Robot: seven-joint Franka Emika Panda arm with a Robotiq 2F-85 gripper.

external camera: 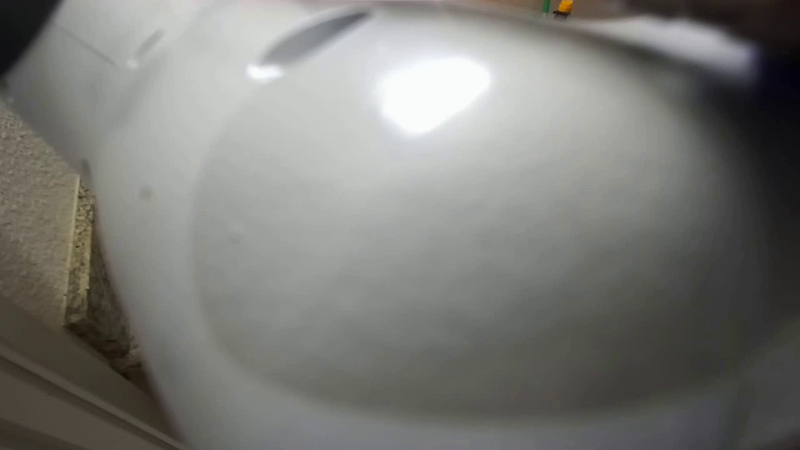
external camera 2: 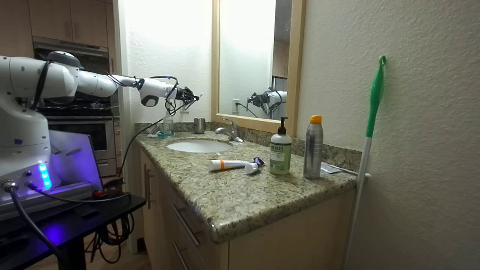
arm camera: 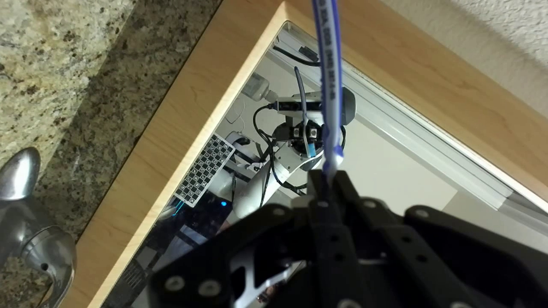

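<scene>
In the wrist view my gripper is shut on a slim translucent stick (arm camera: 330, 66) with purple edges and small print, perhaps a toothbrush. The stick runs from the fingertips out past the top edge, so its far end is hidden there. From the side, the gripper (external camera 2: 194, 97) hangs in the air above the back of the counter, beyond the sink, with a small pale tip showing at its fingers. The mirror (arm camera: 406, 149) faces the gripper and reflects the arm and the held stick. White arm casing (external camera: 465, 247) covers nearly all of exterior view 1.
Below the arm are the sink (external camera 2: 198, 146), faucet (external camera 2: 231, 130), metal cup (external camera 2: 200, 126) and a clear bottle (external camera 2: 168, 126). Nearer the front lie a toothpaste tube (external camera 2: 229, 164), a soap bottle (external camera 2: 281, 153) and a spray can (external camera 2: 313, 150). The front counter corner is clear.
</scene>
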